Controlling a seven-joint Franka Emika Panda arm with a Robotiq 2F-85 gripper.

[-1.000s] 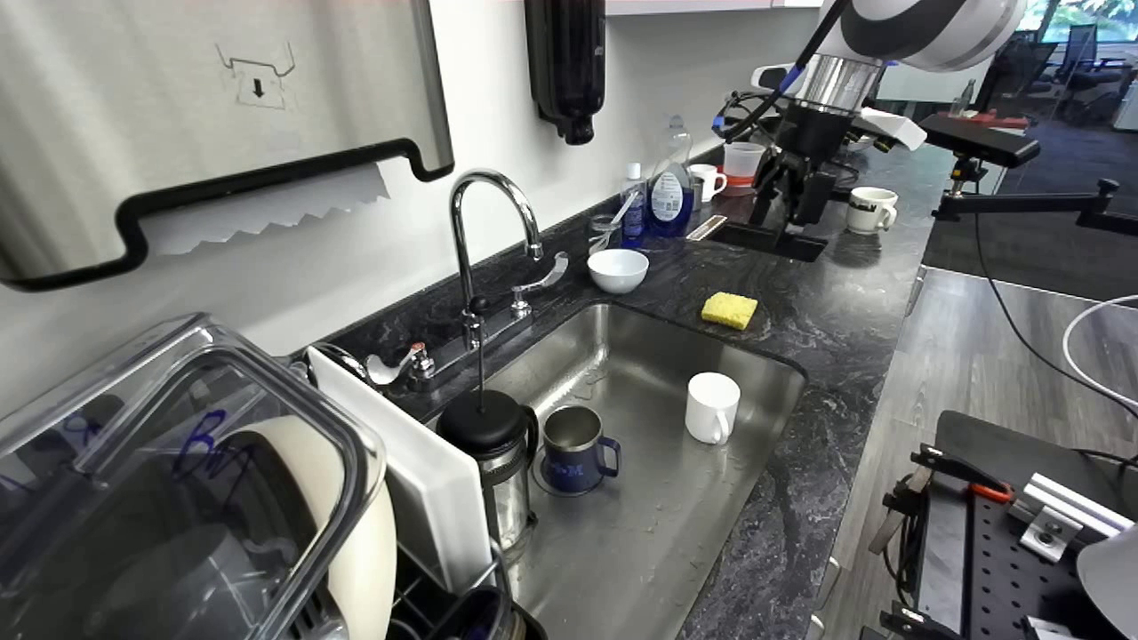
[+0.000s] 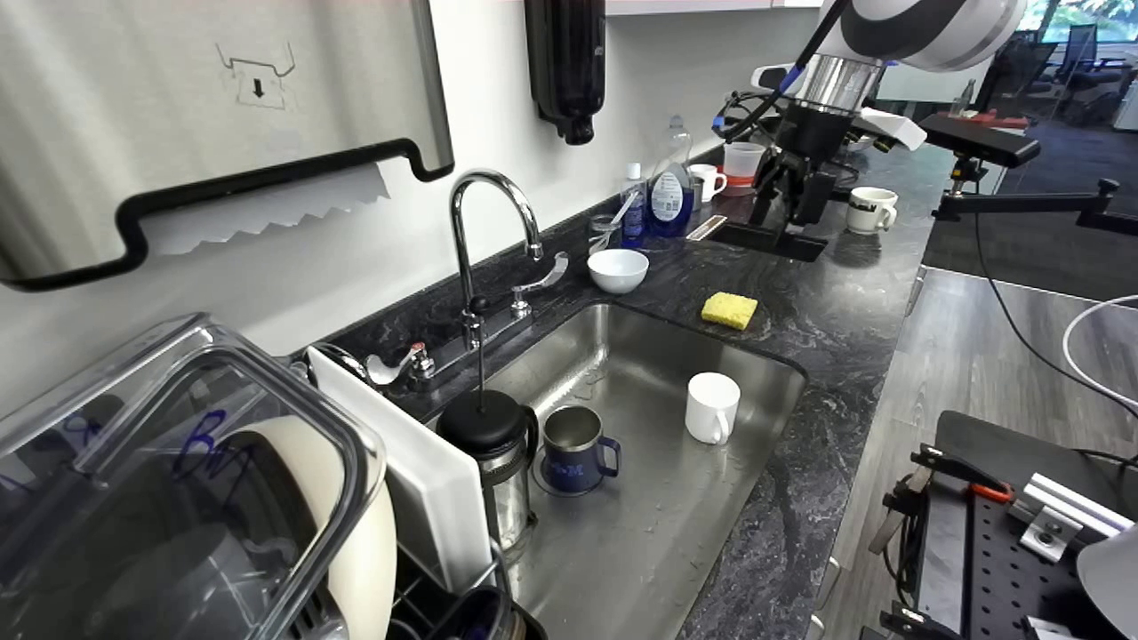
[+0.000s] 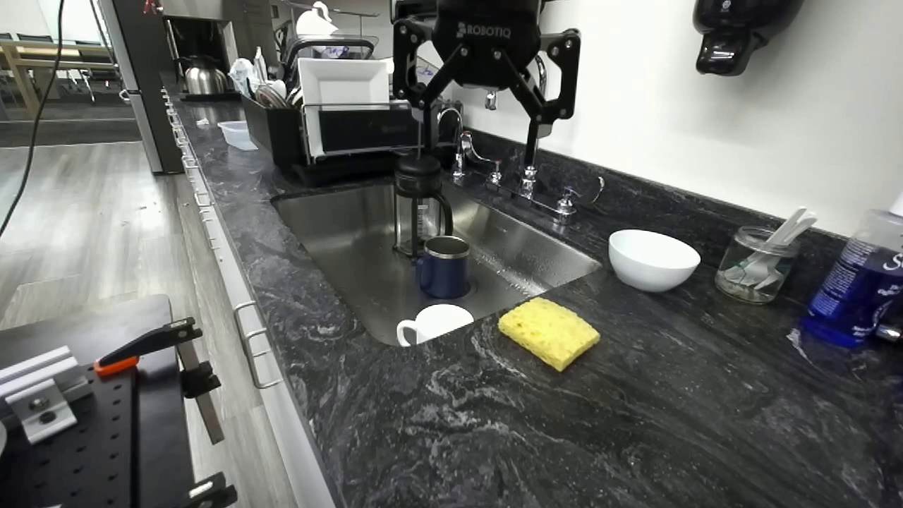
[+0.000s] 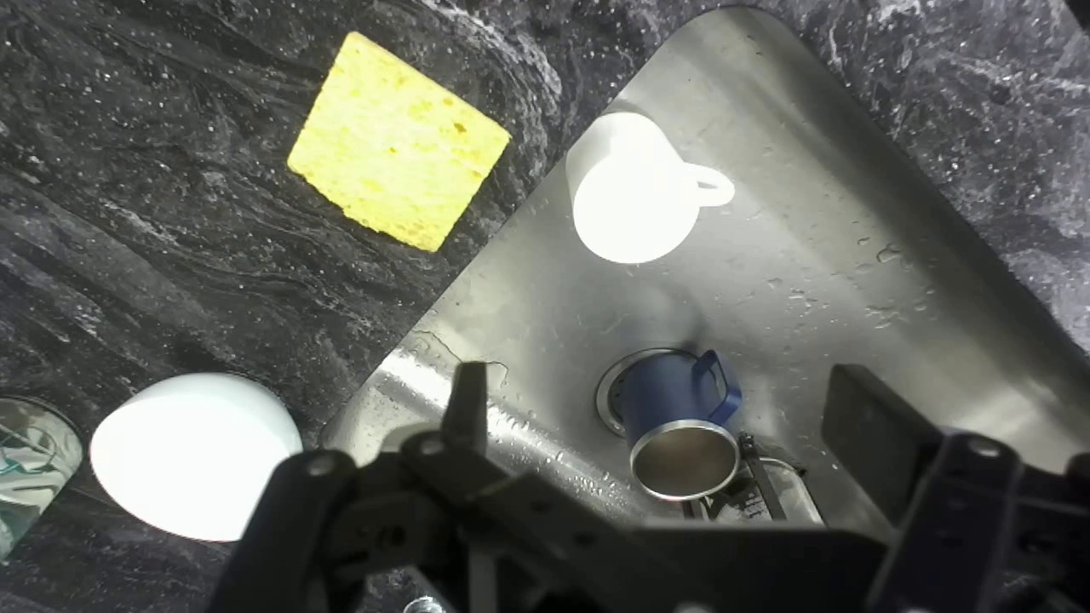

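Note:
My gripper (image 3: pixel 482 151) hangs above the counter with its fingers (image 4: pixel 880 441) spread wide; it is open and nothing is between them. Inside the steel sink (image 2: pixel 651 533) a white mug (image 2: pixel 711 409) stands near the corner closest to the sponge. A dark blue mug (image 4: pixel 679 419) is upright over the drain, and the French press (image 3: pixel 417 203) stands right beside it. On the counter by the sink rim lies a yellow sponge (image 4: pixel 398 143). The white bowl (image 3: pixel 653 259) sits between the sponge and the wall. All these stand clear of my fingers.
A glass jar with plastic utensils (image 3: pixel 755 264) and blue soap bottles (image 2: pixel 669 192) line the wall. The faucet (image 2: pixel 464 245) arches over the sink's wall side. A loaded dish rack (image 3: pixel 338 127) stands beyond the sink. Counter (image 3: pixel 592 432) around the sponge is otherwise bare.

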